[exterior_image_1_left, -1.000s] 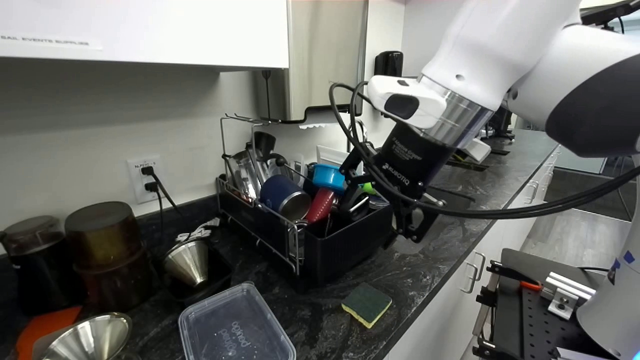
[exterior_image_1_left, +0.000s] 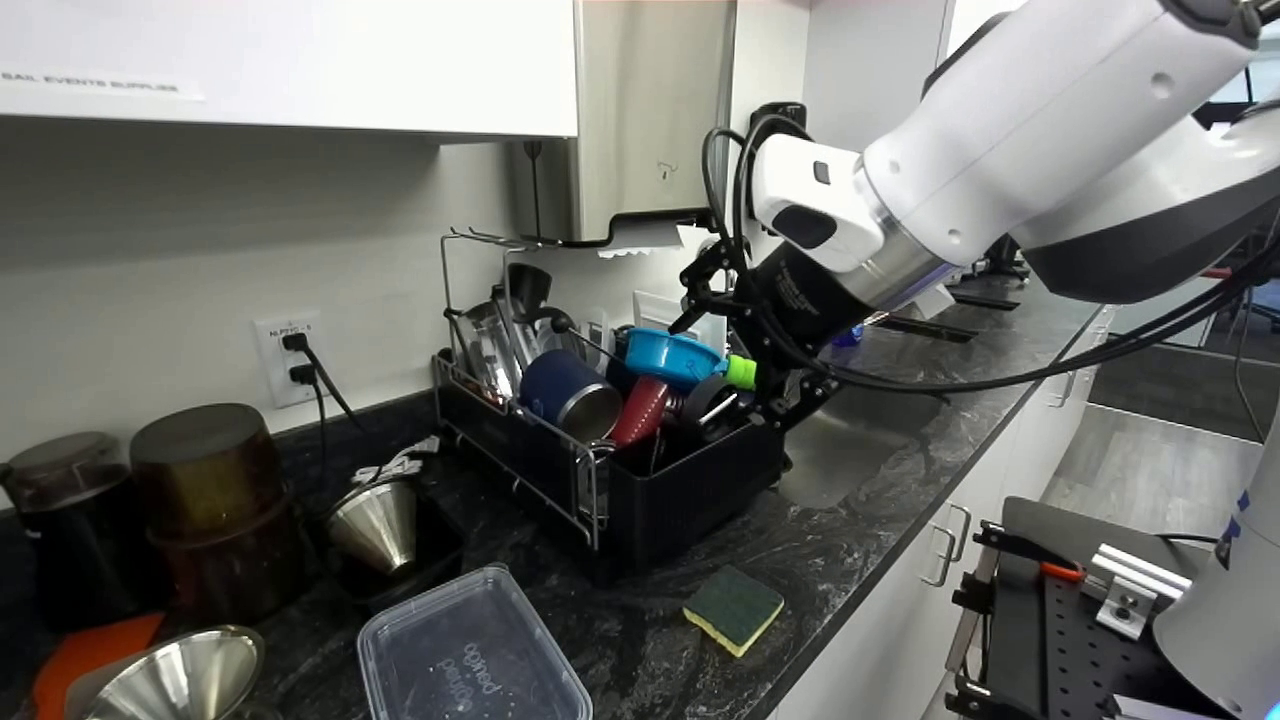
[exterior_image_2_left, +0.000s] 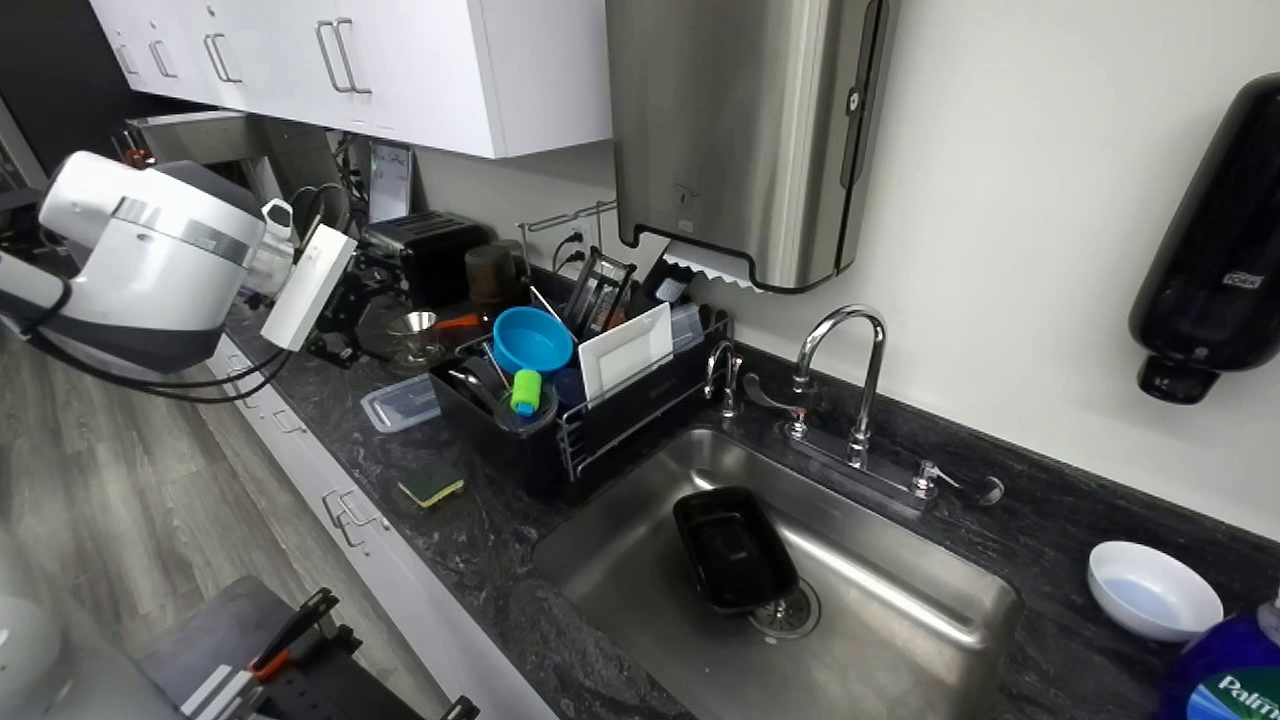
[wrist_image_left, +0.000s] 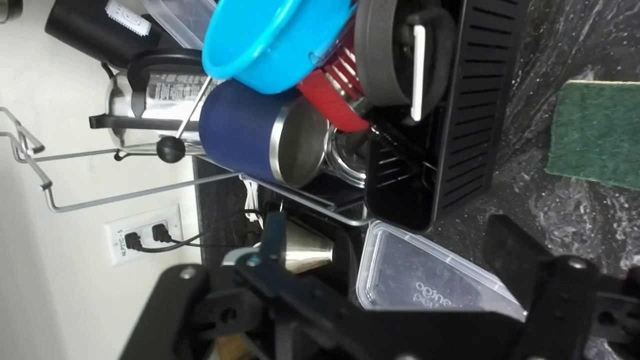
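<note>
My gripper (exterior_image_1_left: 726, 370) stands open beside the dish rack (exterior_image_1_left: 708, 498) in the first exterior view, its fingers spread on the sink side. Between the fingertips in the wrist view nothing is held; the clear plastic lid or container (wrist_image_left: 420, 276) shows behind the gap. In the second exterior view the gripper's black parts (exterior_image_2_left: 342, 318) are partly hidden by the arm's white end. Resting on the rack's load are a light-blue bowl (exterior_image_2_left: 533, 340) and a bright-green item (exterior_image_2_left: 525, 391). Beside them in the rack lie a navy cup (wrist_image_left: 240, 129) and a red-handled utensil (wrist_image_left: 333, 99).
On the counter front lies a green-and-yellow sponge (exterior_image_1_left: 733, 608). The steel sink (exterior_image_2_left: 960, 576) holds a black tray (exterior_image_2_left: 734, 548). A white bowl (exterior_image_2_left: 1154, 588) stands right of it. Wire rails (wrist_image_left: 138, 193) rise at the rack's wall side, below a towel dispenser (exterior_image_2_left: 738, 132).
The arm has risen and its wrist has swung, so my gripper is higher. More of the blue bowl and green item now shows. Rack, sponge and clear container look unmoved.
</note>
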